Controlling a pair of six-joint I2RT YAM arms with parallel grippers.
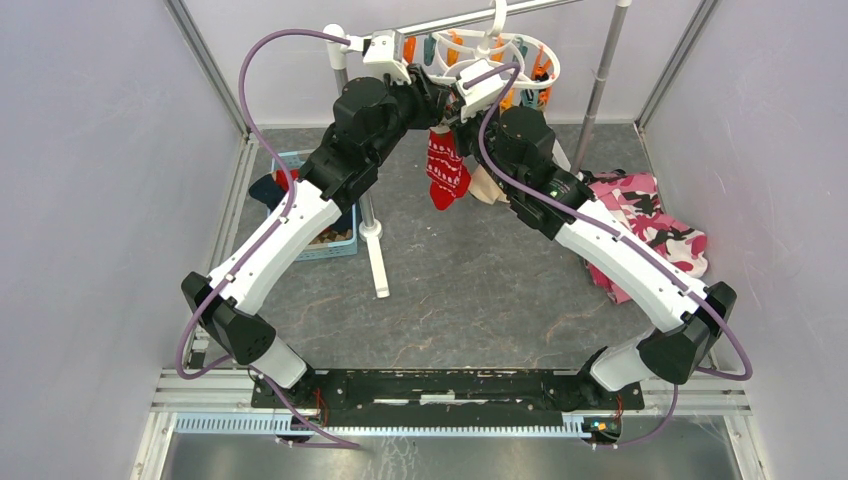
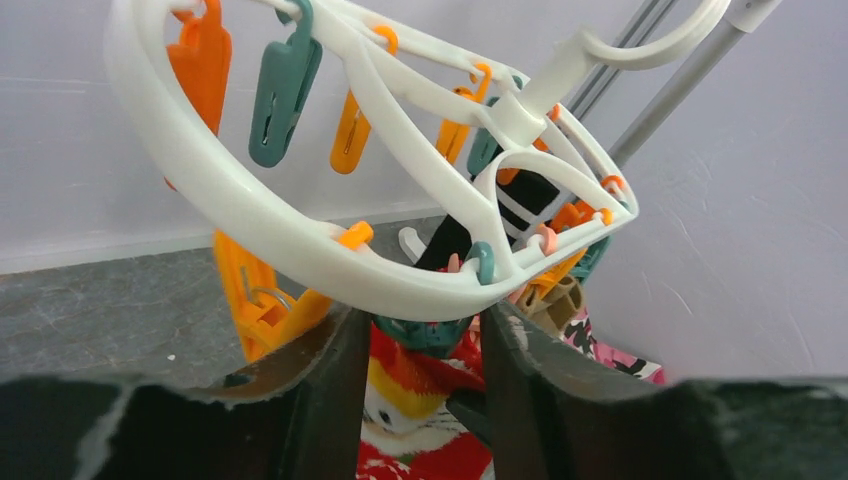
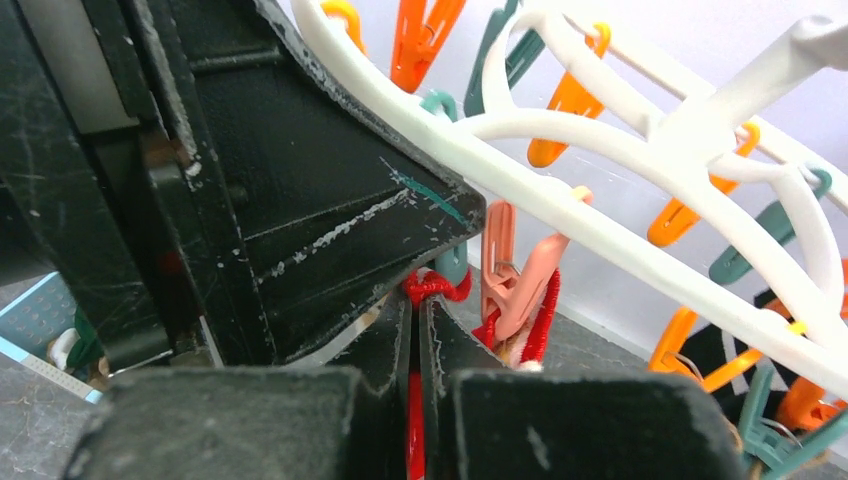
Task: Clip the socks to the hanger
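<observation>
Red patterned sock [image 1: 446,170] hangs beneath the front of the white hanger [image 1: 540,55]. In the left wrist view my left gripper has its fingers [image 2: 335,395] on either side of a teal clip [image 2: 425,335] under the hanger's rim, and the clip shows at the top of the gap. Red fabric with a face design [image 2: 420,400] shows just below. My right gripper is shut on the red sock's edge [image 3: 437,287], bunched at its fingertips close under the teal clip [image 3: 452,262]. Whether the clip's mouth bites the cloth is hidden.
Beside the right gripper a pink clip [image 3: 515,270] holds another red-edged sock. A black striped sock [image 2: 510,205] hangs farther round; orange and teal clips line the hanger. A blue basket [image 1: 330,250] stands left, a pink camouflage cloth [image 1: 650,225] right.
</observation>
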